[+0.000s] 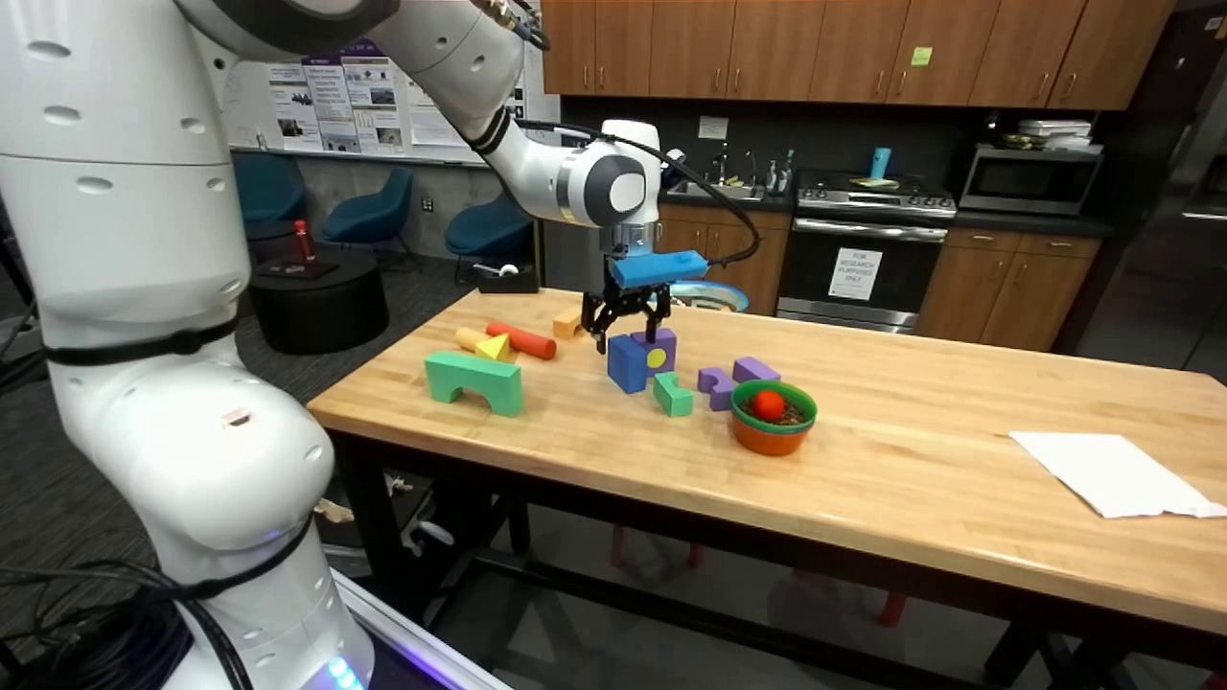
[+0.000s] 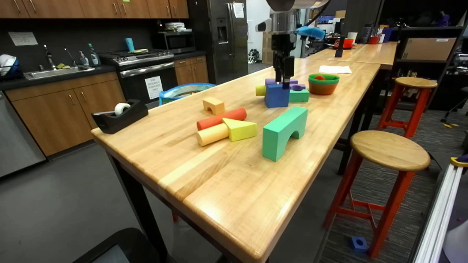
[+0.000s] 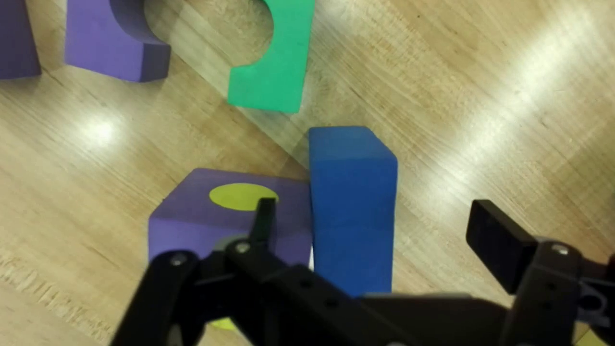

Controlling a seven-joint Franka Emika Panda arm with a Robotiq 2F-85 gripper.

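Note:
My gripper is open, its fingers apart and above the blue block. In the wrist view the blue block appears between the two fingers, with nothing gripped. A purple block with a yellow dot stands against the blue one, and one finger overlaps it in that view. The other finger is over bare wood to the right. A green arch piece and a purple curved piece lie close by.
A bowl holding a red ball sits to the right. Leftward are a large green arch, a red cylinder and a yellow triangle. White paper lies far right, with open table before it.

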